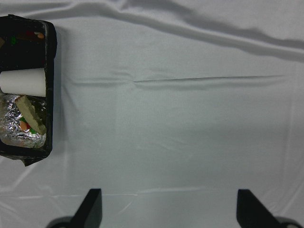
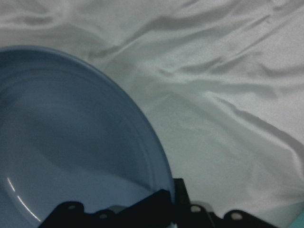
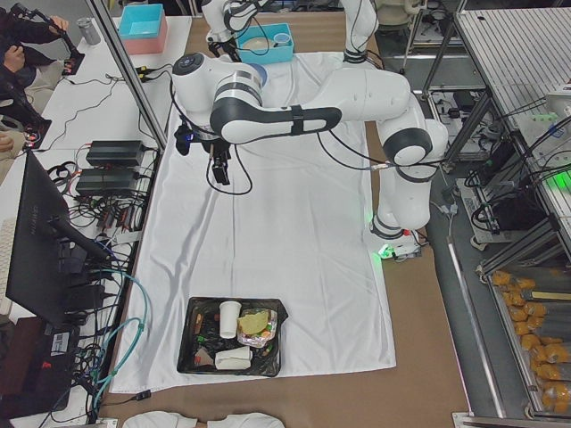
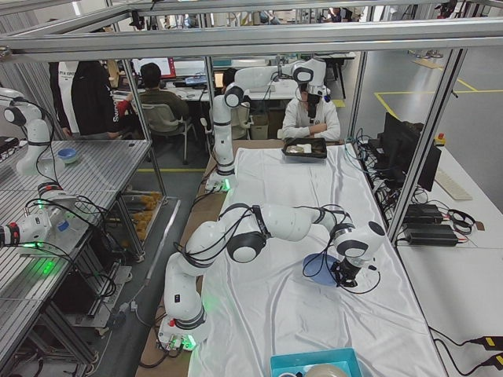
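Observation:
A blue plate (image 2: 71,123) (image 4: 313,269) fills much of the right wrist view; my right gripper is at its rim, seemingly closed on it, near the far end of the cloth in the camera left view. My left gripper hangs open over bare white cloth, nothing between its fingers. A black tray (image 1: 50,71) (image 3: 187,348) holding white cups (image 3: 228,319), crumpled foil and food-like scraps lies at the left edge of the left wrist view.
A turquoise bin (image 4: 314,361) stands at the near end of the table in the camera right view. Monitor (image 4: 405,153), cables and boxes line one side. The middle of the cloth is clear.

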